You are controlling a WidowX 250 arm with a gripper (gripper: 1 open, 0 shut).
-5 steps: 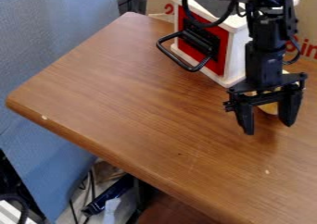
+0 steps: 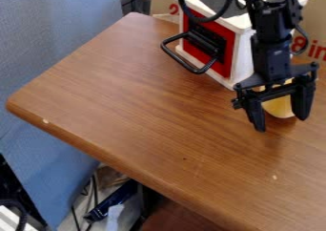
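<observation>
The black gripper (image 2: 280, 109) hangs low over the right side of the wooden table, its fingers spread apart. A yellow round object (image 2: 281, 108) sits between and behind the fingers, partly hidden by them; whether they touch it I cannot tell. Behind the arm stands a red and white box-shaped appliance (image 2: 234, 46) with a black wire handle (image 2: 189, 61) on its front.
A cardboard box (image 2: 314, 34) stands at the back right. The middle and left of the table are clear. The left edge drops off beside a blue fabric partition (image 2: 51, 73), with cables and clutter below.
The gripper has shifted slightly to the right and up, and more of the yellow object shows between its fingers. The appliance has not moved.
</observation>
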